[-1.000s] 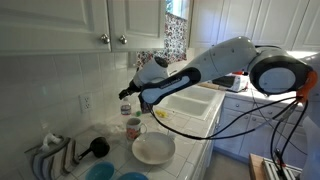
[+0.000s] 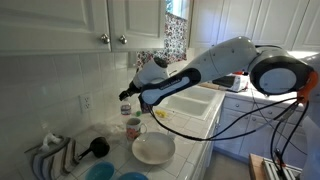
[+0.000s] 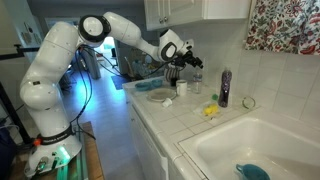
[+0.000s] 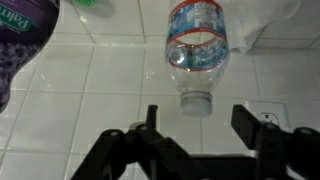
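Observation:
A clear plastic bottle with a red, white and blue label (image 4: 196,28) is in the wrist view, its pale cap (image 4: 196,103) toward my gripper. The fingers stand apart, one black finger (image 4: 151,118) to each side of the cap with visible gaps. Exterior view 1 has the bottle (image 2: 125,108) upright near the tiled wall, and my gripper (image 2: 126,95) at its top. From the other side, the bottle (image 3: 197,81) shows just below the gripper (image 3: 193,66). No contact between fingers and cap is visible.
A mug (image 2: 134,128) and a white bowl (image 2: 153,149) stand on the counter nearby. To one side is a purple bottle (image 4: 24,42). A small black saucepan and something striped are at the wall. The counter toward the sink (image 3: 260,150) is mostly clear.

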